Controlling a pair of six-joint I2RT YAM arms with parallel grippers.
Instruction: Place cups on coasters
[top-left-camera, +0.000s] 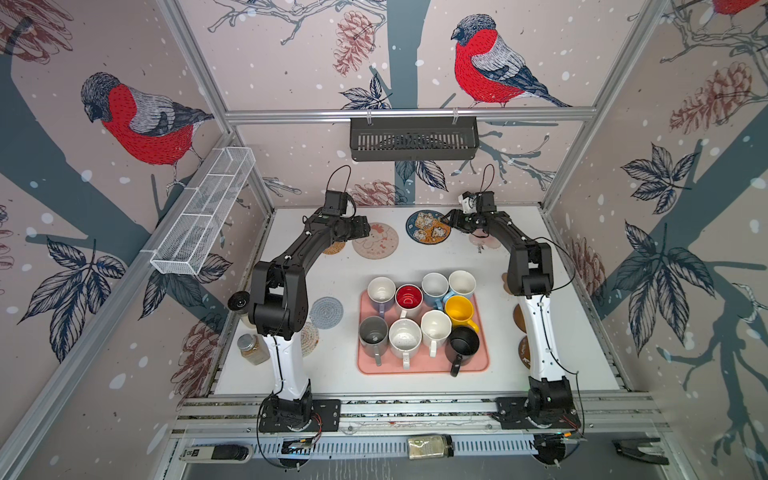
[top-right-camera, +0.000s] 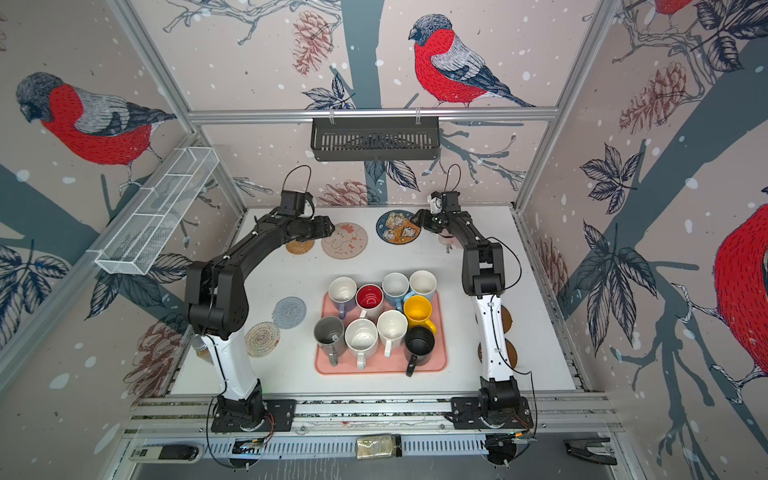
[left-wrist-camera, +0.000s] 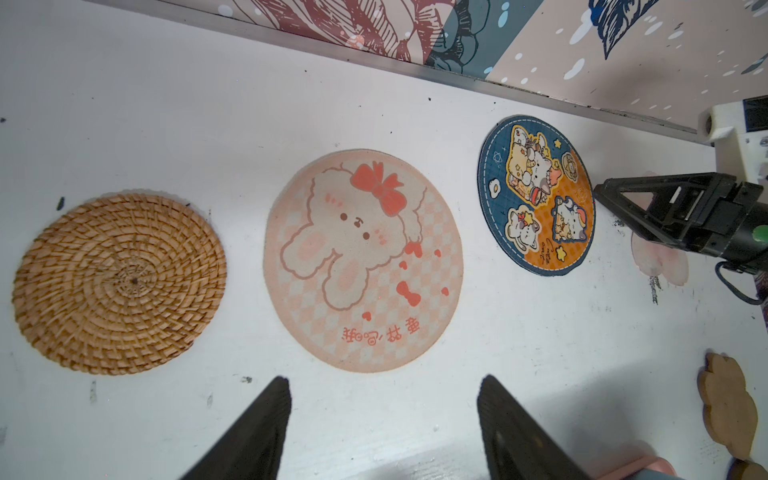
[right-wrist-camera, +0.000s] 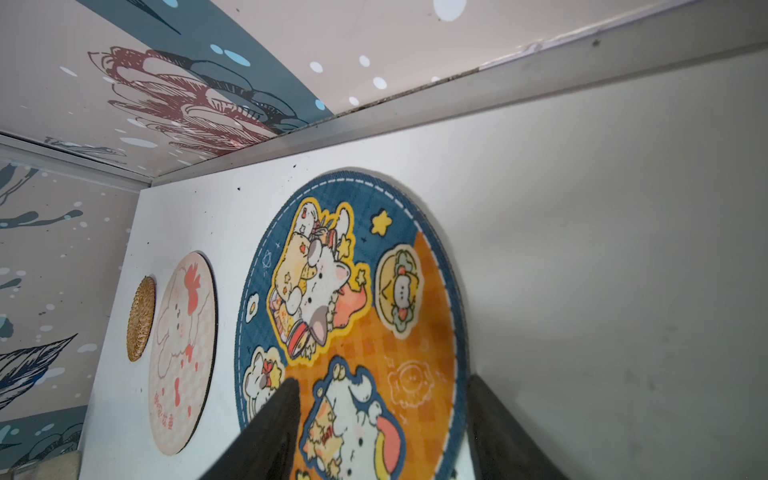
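Note:
My left gripper stands open and empty over the table, close to the pink bunny coaster and the woven coaster. The right gripper is open at the right edge of the blue-and-orange coaster; in the right wrist view its fingers lie on either side of part of that coaster, and I cannot tell whether they touch it. Cups crowd the pink tray, among them a red-lined cup, a yellow cup, a black cup and a grey cup.
Left of the tray lie a grey-blue coaster and a patterned coaster. Brown coasters sit on the right, partly behind the right arm. Jars stand by the left edge. Clear table separates the tray from the back row.

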